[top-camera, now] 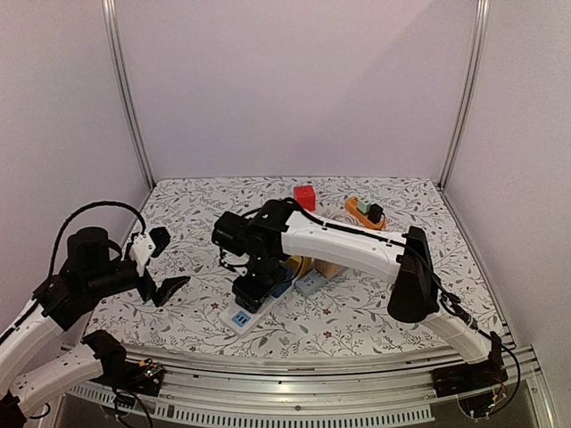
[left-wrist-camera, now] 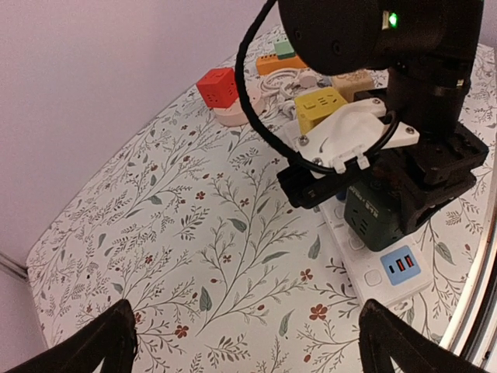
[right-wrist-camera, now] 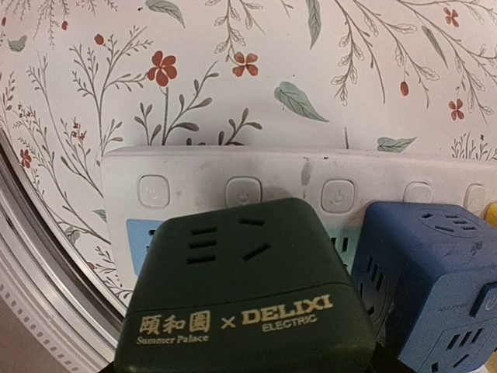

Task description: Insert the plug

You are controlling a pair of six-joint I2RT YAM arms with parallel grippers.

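A dark green cube plug (right-wrist-camera: 245, 287) is held in my right gripper, low over the white power strip (left-wrist-camera: 386, 276) beside a blue cube plug (right-wrist-camera: 423, 287); whether its pins are in a socket is hidden. In the right wrist view the green plug covers part of the strip's sockets. My left gripper (top-camera: 163, 291) stands open at the left of the table, apart from the strip, with nothing between its fingers.
A yellow cube (left-wrist-camera: 318, 105) sits on the power strip next to the blue cube plug; a beige cube (left-wrist-camera: 351, 81), a red block (top-camera: 304, 196), an orange strip (top-camera: 355, 209) and coiled cables lie behind. The left part of the table is clear.
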